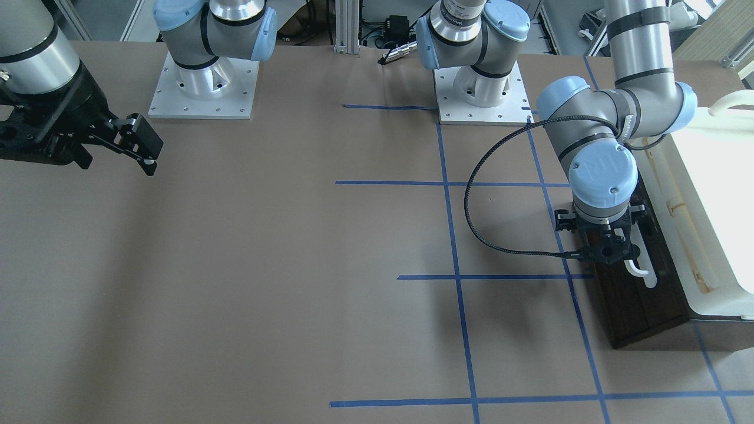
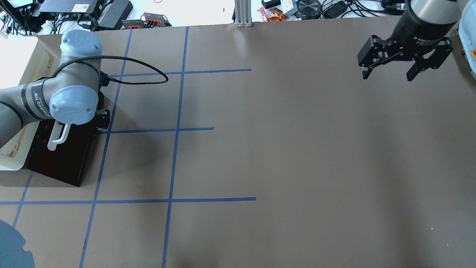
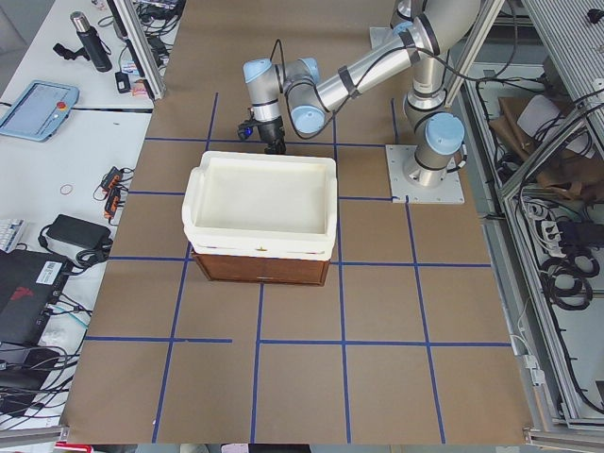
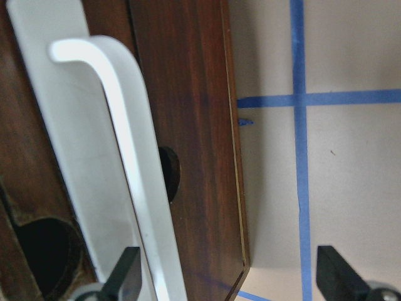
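Note:
My gripper hangs low over the dark wooden box [image 4: 200, 157], open, with its two black fingers spread. In the left wrist view, one finger is over the white handle [image 4: 144, 169] and the other over the bare floor right of the box; nothing is held between them. The handle is a long white bar on a white plate, mounted on the wooden side beside round holes. A white plastic bin [image 3: 260, 203] with a pale inside sits on the wooden box.
Bare table [image 1: 283, 268] with blue tape lines spreads beside the box. A second black gripper [image 2: 401, 58] hangs at the opposite side, well apart. More robot bases stand at the back.

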